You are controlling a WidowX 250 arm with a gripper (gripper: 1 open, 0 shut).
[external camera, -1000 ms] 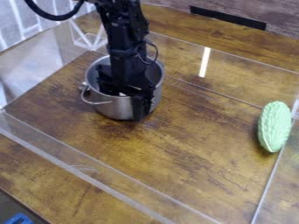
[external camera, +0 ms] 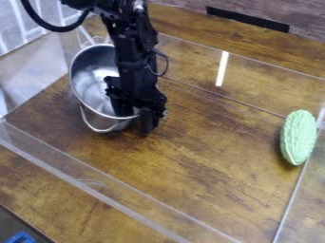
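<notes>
A steel pot with a wire handle lies tilted on the wooden table, left of centre, its opening turned partly toward my arm. My black gripper is down at the pot's right side, over or against its rim, and covers much of it. Whether the fingers hold the rim or anything inside cannot be made out.
A pale green oblong object lies at the right edge. A white tape strip is at the back. Clear plastic edging runs along the left and front. The middle of the table is bare.
The pot has tipped further and shifted left, its far rim now raised higher. The gripper has moved slightly left with it.
</notes>
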